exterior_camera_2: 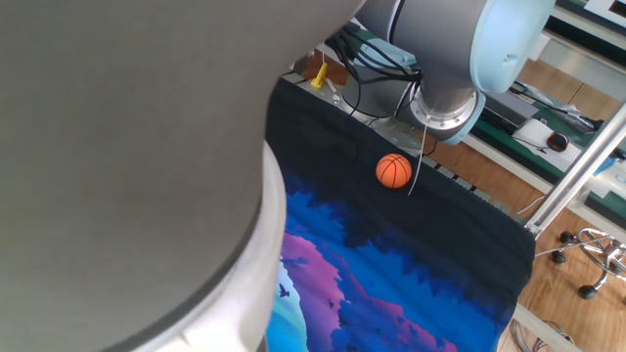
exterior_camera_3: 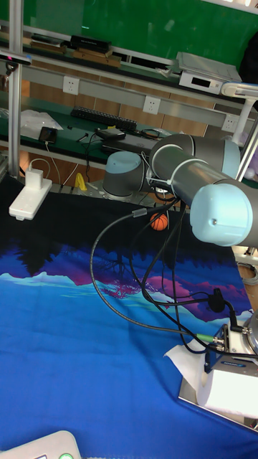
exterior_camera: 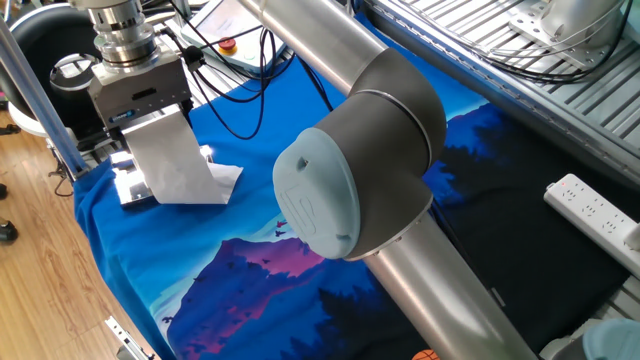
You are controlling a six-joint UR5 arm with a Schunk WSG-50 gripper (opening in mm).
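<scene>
My gripper (exterior_camera: 150,112) is at the left end of the cloth-covered table, pointing down. A white sheet of paper or tissue (exterior_camera: 172,155) hangs in front of its fingers and hides them, so their opening does not show. Below and behind the sheet, a shiny metal tray or box (exterior_camera: 130,185) rests on the blue cloth. From the other side, exterior view 3 shows the white sheet (exterior_camera_3: 229,394) bulging below the gripper body (exterior_camera_3: 229,361), over the metal tray (exterior_camera_3: 195,405). Whether the sheet is gripped or only lies against the fingers cannot be told.
A small orange basketball (exterior_camera_2: 393,171) sits on the dark part of the cloth (exterior_camera_2: 450,230) near the arm's base. A white power strip (exterior_camera: 595,210) lies at the edge. Loose black cables (exterior_camera_3: 172,283) loop beside the arm. The blue middle of the table is clear.
</scene>
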